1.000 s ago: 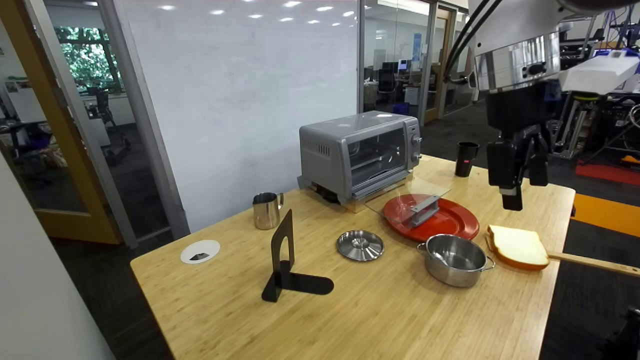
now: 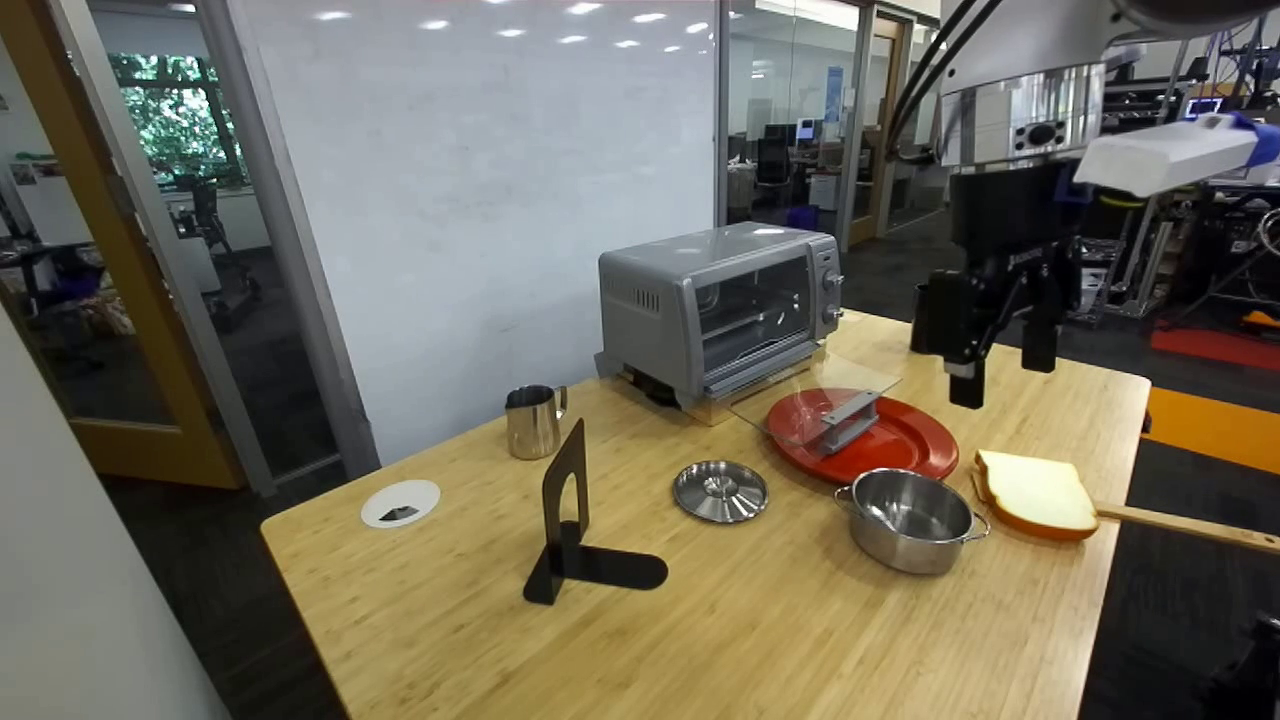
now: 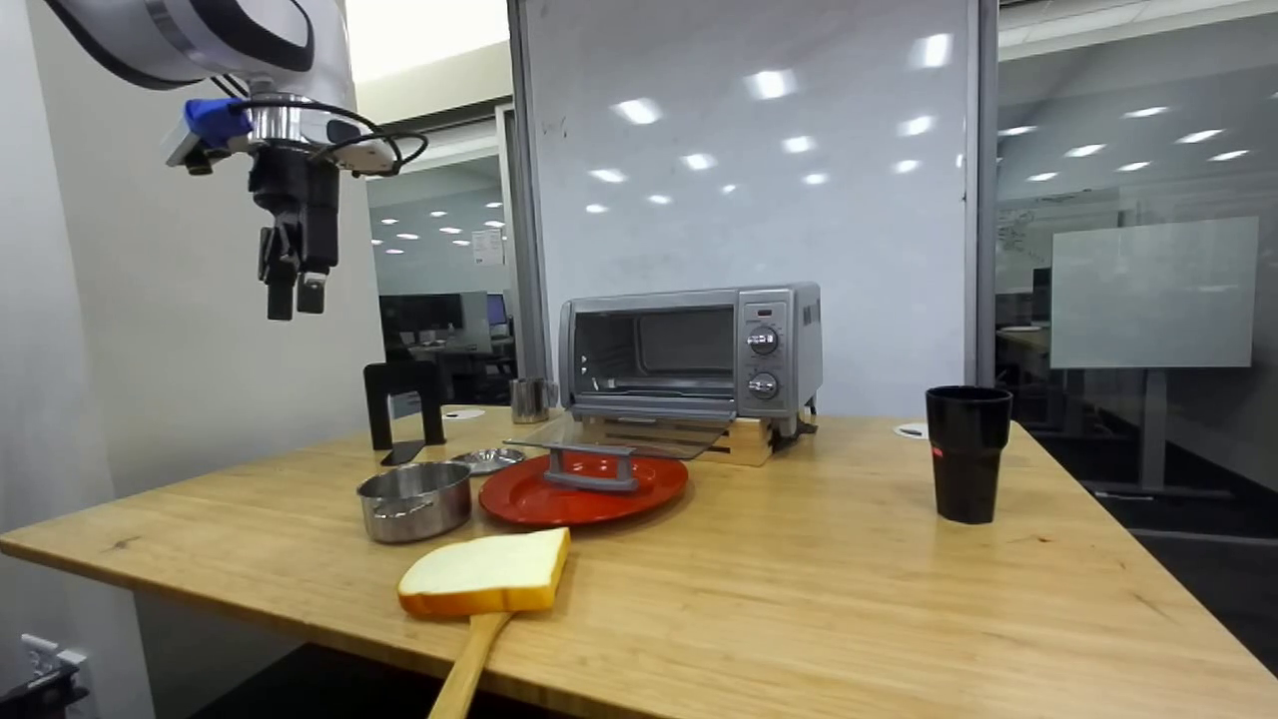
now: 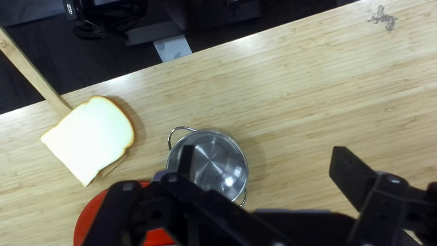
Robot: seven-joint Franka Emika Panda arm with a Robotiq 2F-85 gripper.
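Observation:
High above the table my gripper (image 2: 1003, 366) stands open and empty, its fingers wide apart in the wrist view. Below it, the steel pot (image 4: 223, 164) rests uncovered with nothing visible inside; one finger (image 4: 187, 162) covers part of it in that view. A slice of bread (image 2: 1035, 490) lies on a wooden spatula (image 3: 470, 665) whose handle sticks out past the table edge. The pot's lid (image 2: 720, 492) lies flat on the table. A red plate (image 3: 527, 505) sits under the lowered glass door (image 3: 671, 441) of the toaster oven (image 3: 653, 300).
A black cup (image 3: 967, 455) stands on the table's right in exterior view 2. A steel pitcher (image 2: 533, 422) and an upright black bookend (image 2: 573, 510) stand on the other side. Bare tabletop (image 2: 768, 636) spreads in front of the bookend and pot.
In exterior view 1 my gripper has shifted left and slightly up, and now largely blocks the black cup. The objects on the table have stayed put.

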